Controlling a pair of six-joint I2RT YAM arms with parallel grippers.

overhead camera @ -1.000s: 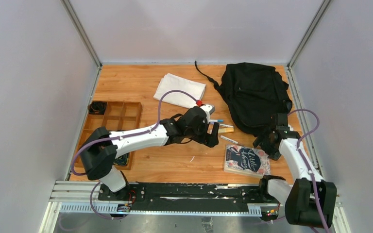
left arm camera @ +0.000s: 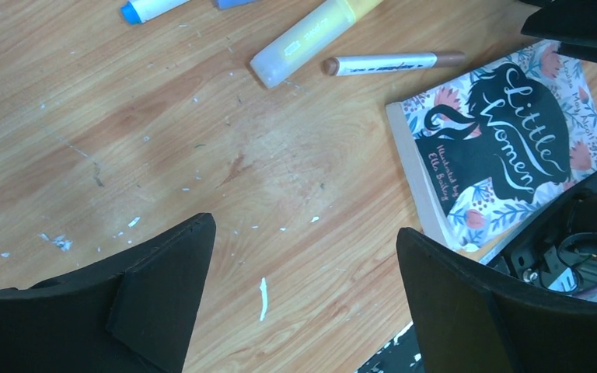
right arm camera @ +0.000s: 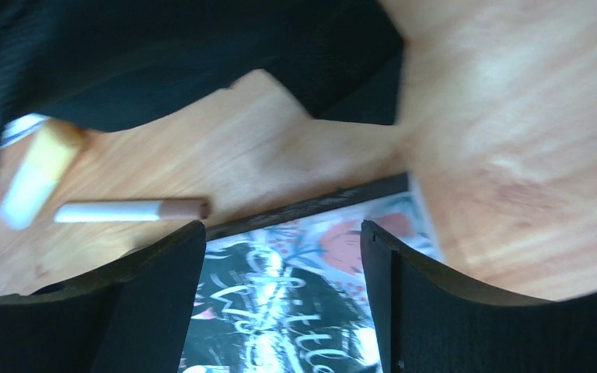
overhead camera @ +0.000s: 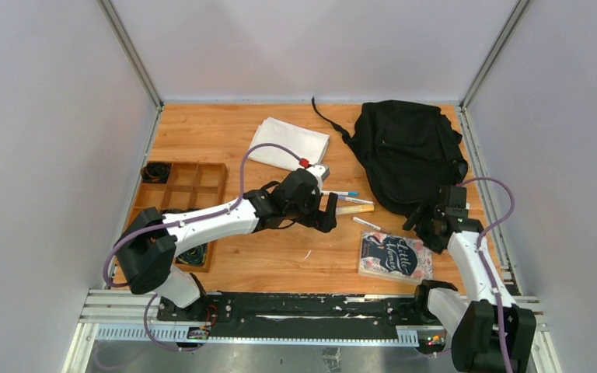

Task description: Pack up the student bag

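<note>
The black bag [overhead camera: 404, 151] lies at the back right. The Little Women book [overhead camera: 396, 256] [left arm camera: 497, 148] lies flat at the front right. A brown marker [left arm camera: 385, 64], a yellow glue stick [left arm camera: 303, 45] and a blue marker [left arm camera: 155, 8] lie near the middle. My left gripper [overhead camera: 325, 212] hovers open over the table, left of the book, with nothing between its fingers. My right gripper [overhead camera: 424, 221] is open above the book's upper edge, beside the bag; its view is blurred.
A wooden compartment tray [overhead camera: 198, 175] with cables stands at the left. A folded white cloth [overhead camera: 288, 140] lies at the back middle. The front middle of the table is mostly clear.
My left gripper has moved left over the last second. My right arm has shifted slightly around the bag's front edge and the book.
</note>
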